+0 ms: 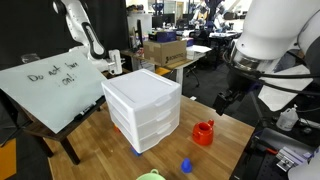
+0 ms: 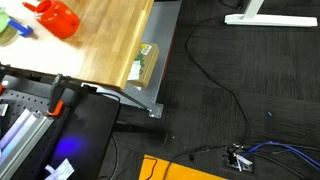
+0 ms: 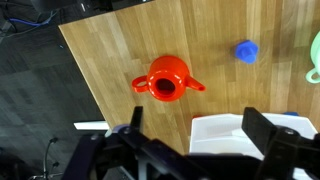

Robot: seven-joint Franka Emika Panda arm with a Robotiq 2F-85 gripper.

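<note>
A red pot [image 3: 168,70] with a handle on the left and a spout on the right stands upright on the wooden table, near the middle of the wrist view. It also shows in exterior view 1 as a red pot [image 1: 203,135] and in exterior view 2 as a red pot [image 2: 57,18] at the top left. My gripper is open above the table, its dark fingers wide apart at the bottom of the wrist view. Nothing is between them. The pot lies ahead of the fingertips, apart from them. A small blue object [image 3: 246,51] rests to the pot's right.
A white drawer unit [image 1: 143,105] stands beside the pot, a tall obstacle. At the wrist view's right edge is a green dish [image 3: 315,60]. Bare table [image 3: 215,30] surrounds the pot; the table's edge runs close by on the left.
</note>
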